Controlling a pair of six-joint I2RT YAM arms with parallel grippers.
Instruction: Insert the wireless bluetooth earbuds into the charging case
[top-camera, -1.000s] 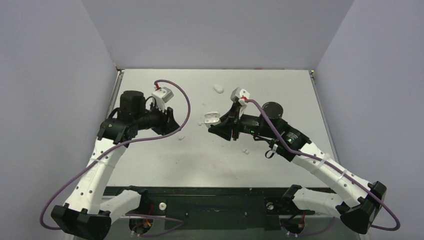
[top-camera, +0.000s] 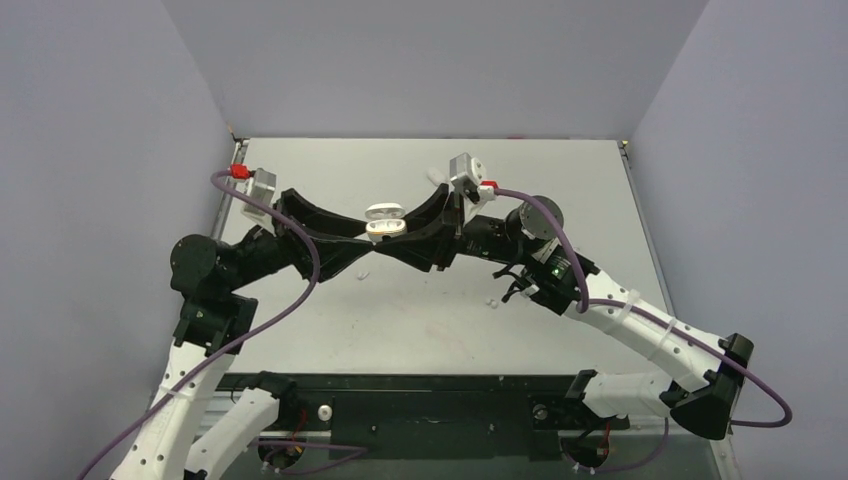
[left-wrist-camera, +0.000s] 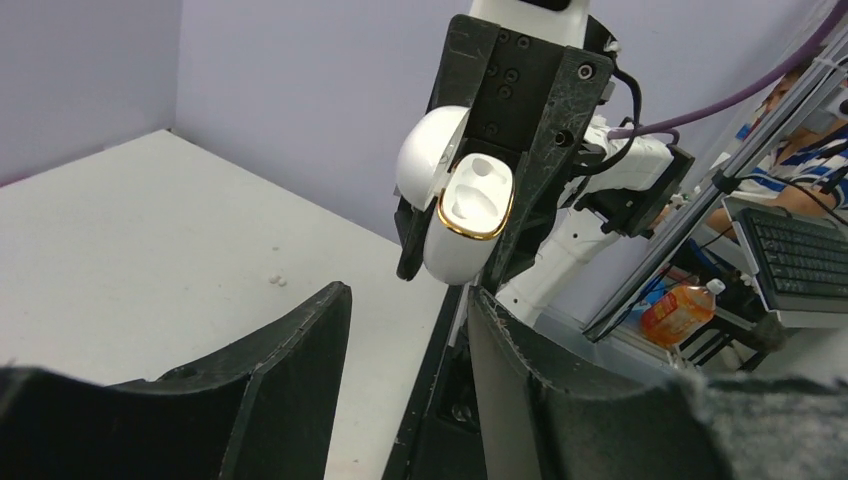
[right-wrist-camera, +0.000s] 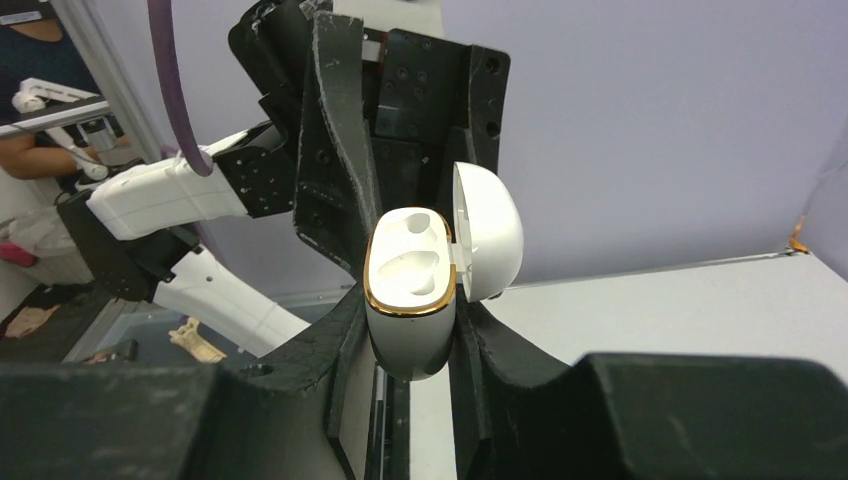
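The white charging case (right-wrist-camera: 408, 262), gold-rimmed with its lid (right-wrist-camera: 492, 228) swung up, is held in the air between the fingertips of my right gripper. Its two wells look empty in the right wrist view. From above, the case (top-camera: 386, 228) sits where both arms meet. My left gripper is open, its fingers spread, with its tips close to the case (left-wrist-camera: 468, 215); whether they touch it I cannot tell. Small white pieces, likely earbuds, lie on the table: one (top-camera: 363, 275) left of centre and a pair (top-camera: 492, 303) to the right.
A white rounded object (top-camera: 437, 176) lies at the back of the white table (top-camera: 430, 335), partly behind the right arm. Grey walls stand at the back and both sides. The front middle of the tabletop is bare.
The left gripper has swung round to point right and come up to the case. My right gripper has carried the case left to meet it. The case stays open.
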